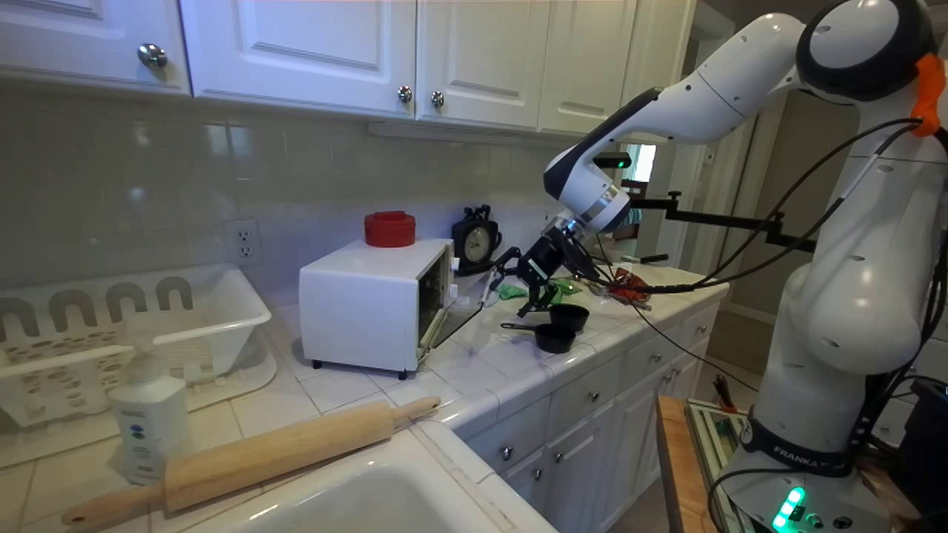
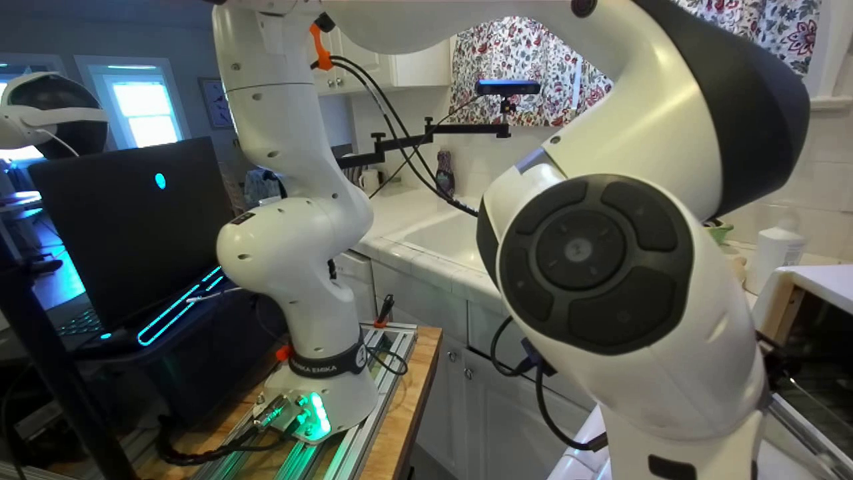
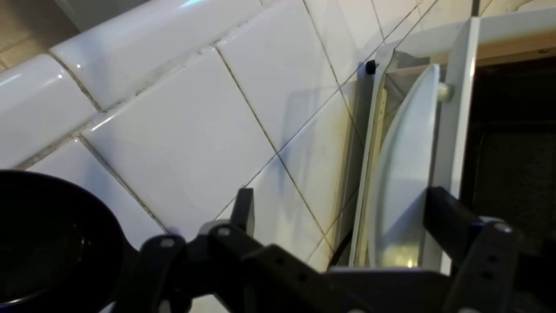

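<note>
A white toaster oven (image 1: pixel 360 306) stands on the tiled counter, its door (image 1: pixel 458 321) swung part way down. In the wrist view the door's pale curved handle (image 3: pixel 404 172) lies between my spread fingers. My gripper (image 1: pixel 508 286) is open at the door's outer edge. One finger (image 3: pixel 443 214) overlaps the handle's right side; whether it presses on it I cannot tell. The other finger (image 3: pixel 243 211) stands well clear of the handle, over bare tile. In exterior view 2 the arm hides the gripper.
Two small black pans (image 1: pixel 555 337) sit close below the gripper. Green items (image 1: pixel 511 292), a red item (image 1: pixel 629 286) and a black clock (image 1: pixel 476 240) are behind. A red container (image 1: pixel 389 229) rests on the oven. A rolling pin (image 1: pixel 284 451) lies in front.
</note>
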